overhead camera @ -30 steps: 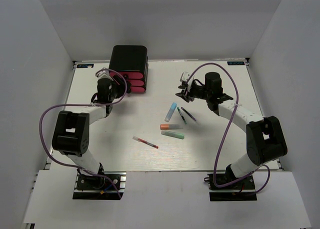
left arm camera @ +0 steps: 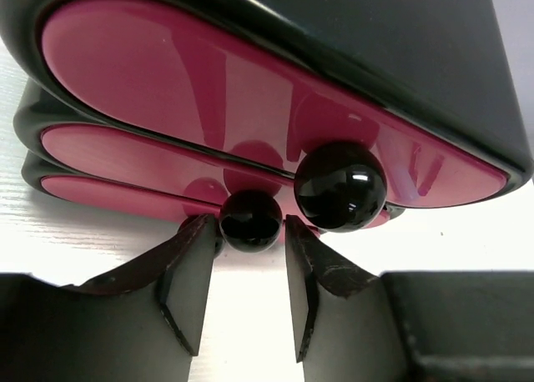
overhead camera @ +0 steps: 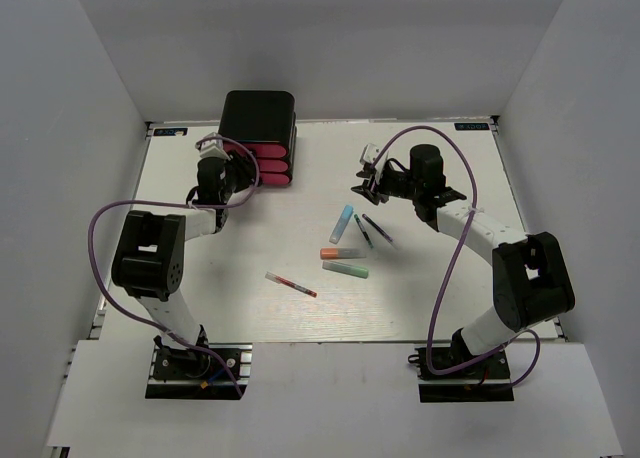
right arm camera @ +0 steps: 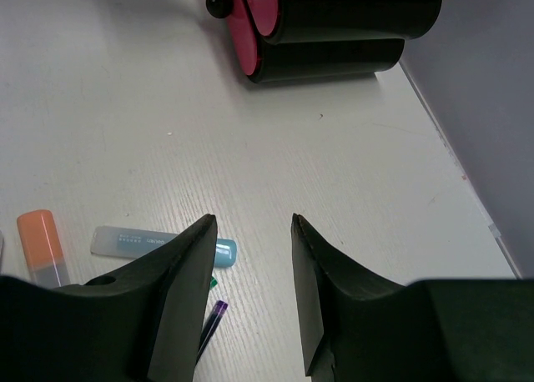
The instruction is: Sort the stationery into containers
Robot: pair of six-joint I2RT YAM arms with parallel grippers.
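At the back left stands a black cabinet [overhead camera: 258, 113] with three magenta-fronted drawers, each with a round black knob. My left gripper is at these fronts, its parted fingertips on either side of the middle drawer's knob [left arm camera: 251, 218]; contact is unclear. The top knob [left arm camera: 340, 187] is just right of the fingers. All drawers look closed. Over the table, my right gripper stands open and empty, near a blue eraser-like block [overhead camera: 341, 223], a green pen [overhead camera: 363, 231] and a purple pen [overhead camera: 380, 231].
An orange block [overhead camera: 342, 253], a green block [overhead camera: 345, 269] and a red pen [overhead camera: 291, 284] lie on the middle and front of the table. Bare tabletop [overhead camera: 315, 148] separates the cabinet from my right gripper. Walls border the back and sides.
My left gripper has shifted slightly right and forward at the drawer fronts. The right arm, cabinet and stationery have stayed where they were.
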